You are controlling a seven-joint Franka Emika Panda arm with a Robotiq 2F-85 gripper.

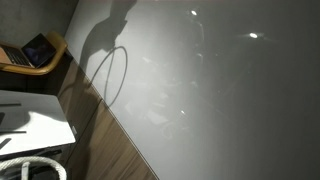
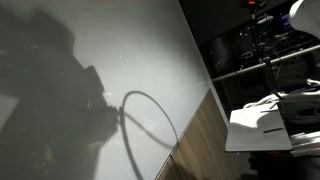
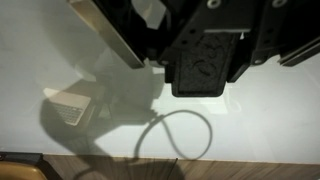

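In the wrist view, my gripper reaches in from the top edge, over a pale glossy board. A dark block with a rough, textured face sits between its black metal parts; the gripper is shut on it. Where finger ends and block begins is hard to make out. Neither exterior view shows the arm itself. Its shadow, with a thin looping line, falls on the grey glossy board. The same shadow is broad and blurred in exterior view 2.
Wood flooring runs along the board's edge. A white table stands at lower left, and a laptop rests on an orange-brown chair behind it. In exterior view 2, a white table stands near cluttered shelves. The board's middle is bare.
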